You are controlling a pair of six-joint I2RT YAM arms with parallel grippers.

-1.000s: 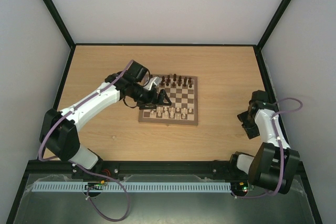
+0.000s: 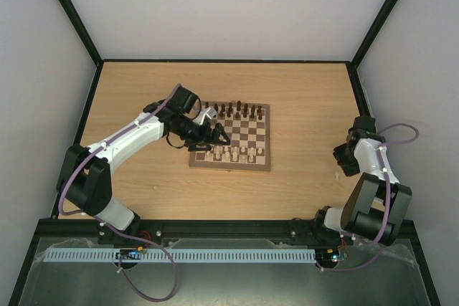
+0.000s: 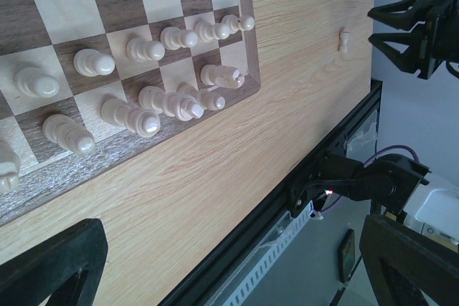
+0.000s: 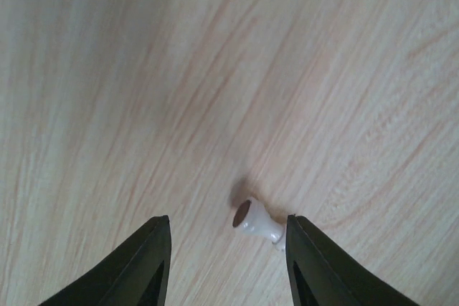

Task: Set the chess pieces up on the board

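On the chessboard [image 2: 265, 134], dark pieces [image 2: 239, 105] stand along the far side and white pieces [image 2: 251, 154] along the near side. The left wrist view shows white pawns [image 3: 93, 62] in front of taller white pieces [image 3: 130, 117]. My left gripper is open over the board's left part, with nothing between its fingers. A small white piece [image 4: 259, 223] lies tipped over on the table at far right, its dark base showing. Above it, my right gripper has its fingers apart; one fingertip [image 4: 295, 231] partly hides the piece's head.
Another small light piece [image 2: 155, 188] lies on the bare table at front left. Between the board and my right arm the tabletop [image 2: 308, 120] is clear. The right side wall [image 2: 409, 91] stands close beside that arm.
My right gripper has shifted back and slightly right, leaving the lying white piece visible on the table in the top view. The left arm has barely moved.
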